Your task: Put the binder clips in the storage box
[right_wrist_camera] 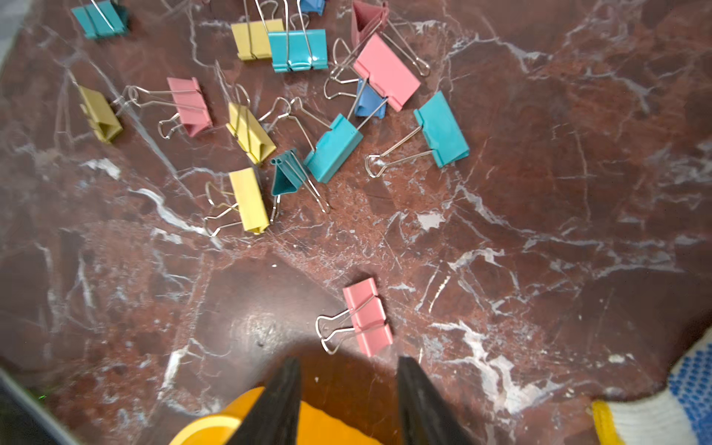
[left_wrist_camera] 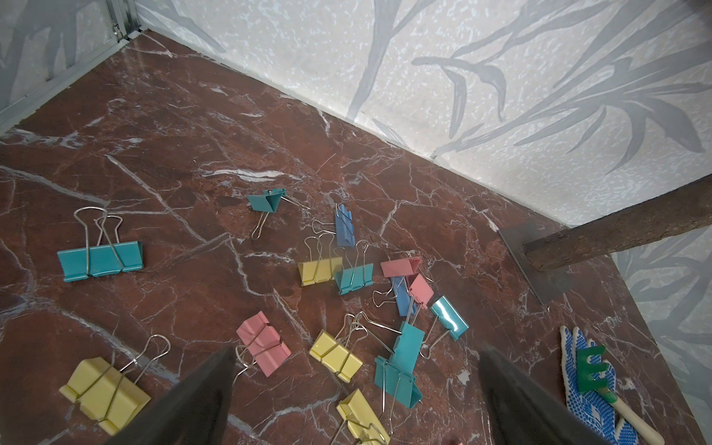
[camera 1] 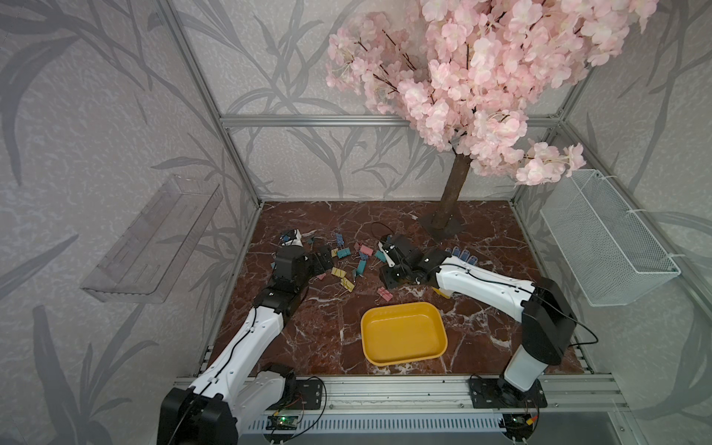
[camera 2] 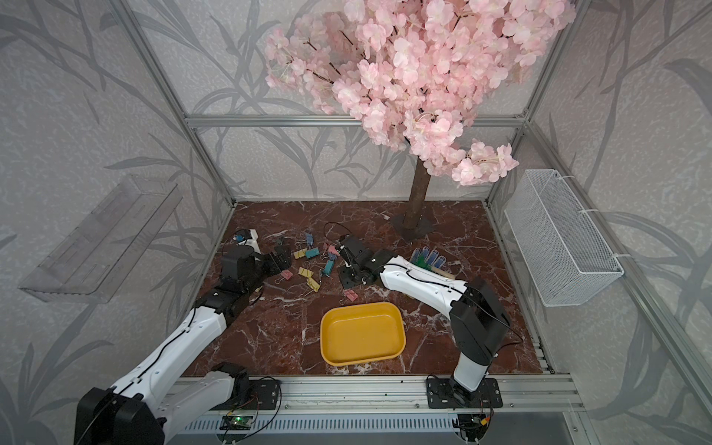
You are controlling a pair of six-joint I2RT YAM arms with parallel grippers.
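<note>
Binder clips in yellow, pink, teal and blue lie loosely grouped on the dark red marble table. Apart from the group is a lone pink clip (right_wrist_camera: 367, 317), just beyond the fingertips of my right gripper, which is partly open with nothing between its fingers. The yellow storage box (camera 1: 404, 362) stands empty near the table's front edge, and part of the box (right_wrist_camera: 319, 426) shows behind those fingers. My left gripper is open above the left side of the group. Below it are a yellow clip (left_wrist_camera: 106, 393) and a teal clip (left_wrist_camera: 100, 259).
The artificial tree trunk (camera 1: 452, 189) rises from the back right. A small green rake (left_wrist_camera: 593, 371) and a blue-dotted white glove lie on the right. A clear bin (camera 1: 155, 244) hangs on the left wall, a white mesh basket (camera 1: 608, 244) on the right.
</note>
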